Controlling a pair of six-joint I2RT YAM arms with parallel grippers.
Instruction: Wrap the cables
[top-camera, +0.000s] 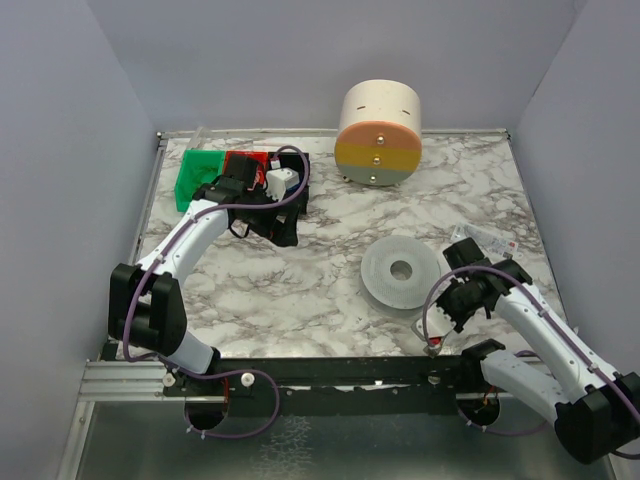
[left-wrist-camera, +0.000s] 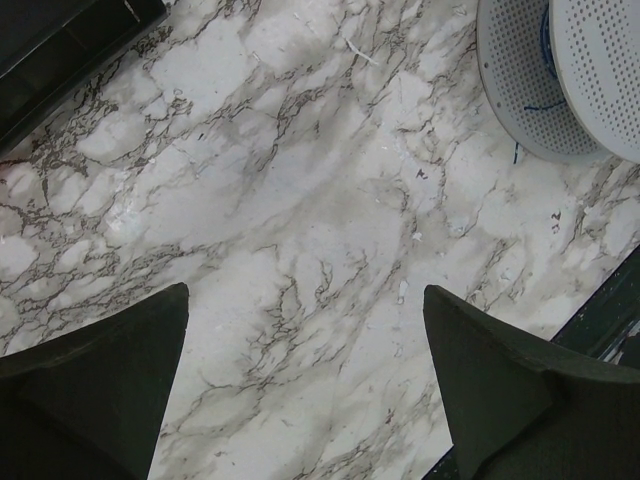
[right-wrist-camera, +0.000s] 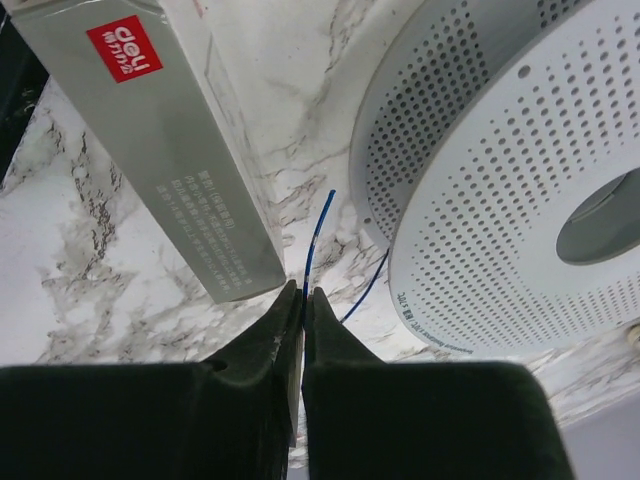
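Observation:
A perforated grey spool (top-camera: 385, 280) lies on the right-centre of the table; the right wrist view shows its top flange (right-wrist-camera: 500, 210) and a blue cable (right-wrist-camera: 366, 292) trailing from it. My right gripper is shut beside the spool, with the blue cable running up at its fingertips; whether it is held between them is hard to tell. My left gripper hangs open over bare marble at the left, nothing between its fingers.
A grey deli box (right-wrist-camera: 160, 160) lies by the right gripper. A drum-shaped drawer box (top-camera: 378, 125) stands at the back, coloured bins (top-camera: 198, 170) at the back left. The table's centre is clear.

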